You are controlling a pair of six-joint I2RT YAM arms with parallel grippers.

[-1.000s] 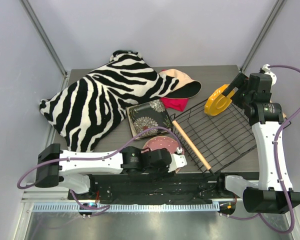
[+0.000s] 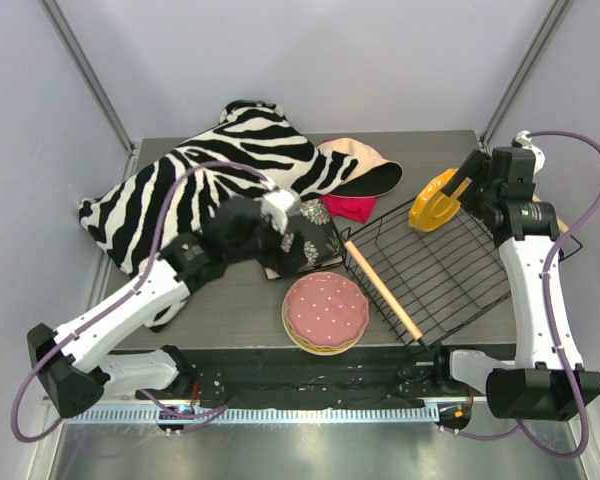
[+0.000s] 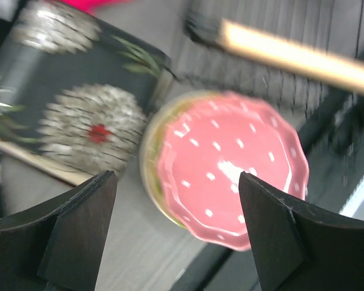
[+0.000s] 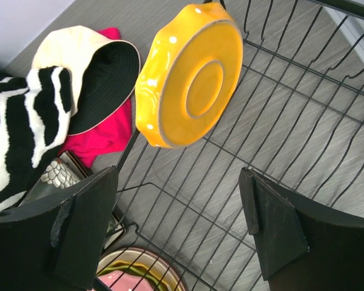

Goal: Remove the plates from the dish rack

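A yellow plate point(image 2: 433, 205) point(image 4: 188, 79) stands on edge in the wire dish rack point(image 2: 430, 290). My open right gripper hangs over the rack beside it, nothing between its fingers. A stack of plates, pink dotted on top point(image 2: 326, 305) point(image 3: 227, 170), lies on the table left of the rack. My left gripper is open above that stack and the black floral tray; it is motion-blurred in the top view.
A zebra-striped cloth point(image 2: 180, 200), a cream hat point(image 2: 365, 165) and a red cloth point(image 2: 350, 207) lie at the back left and centre. The black floral tray point(image 2: 300, 245) sits left of the rack's wooden handle.
My left arm has lifted and swung back from over the pink plates toward the tray, uncovering the stack in the top view. The right arm has barely moved.
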